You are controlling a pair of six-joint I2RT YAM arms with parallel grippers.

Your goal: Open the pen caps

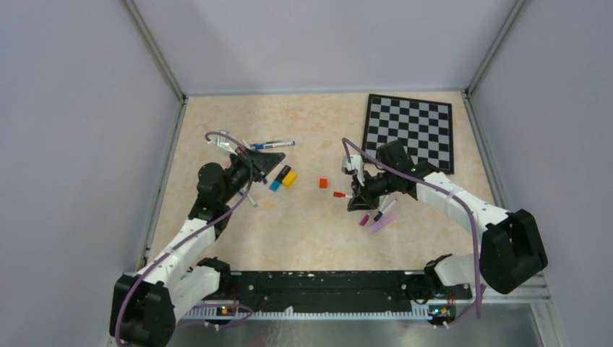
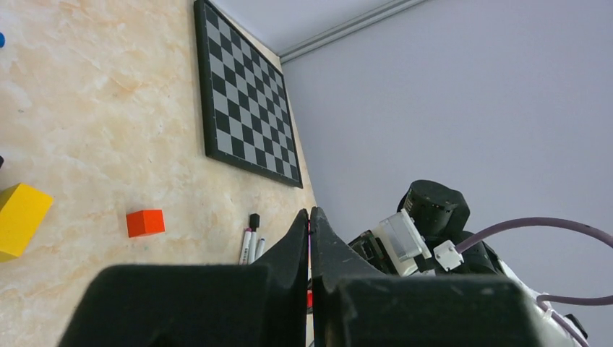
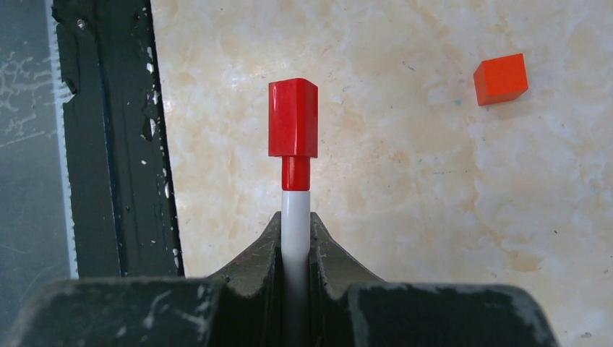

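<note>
In the right wrist view a white pen (image 3: 296, 238) points straight ahead, clamped between the fingers of my right gripper, which is shut on its barrel. A blocky red cap (image 3: 293, 119) is at its tip, with a narrower red section between cap and barrel. From above, the red cap (image 1: 338, 194) points left. My left gripper (image 1: 283, 155) stands off to the left, clear of the pen. Its fingers (image 2: 289, 249) nearly meet, with only a thin slit and nothing visible held; whether they are fully shut is unclear.
An orange-red block (image 1: 323, 183) lies between the arms; yellow (image 1: 290, 178) and other blocks sit below the left gripper. Pens (image 1: 273, 144) lie behind it, and several more (image 1: 387, 210) beside the right gripper. A checkered board (image 1: 408, 130) is back right. The front middle is bare.
</note>
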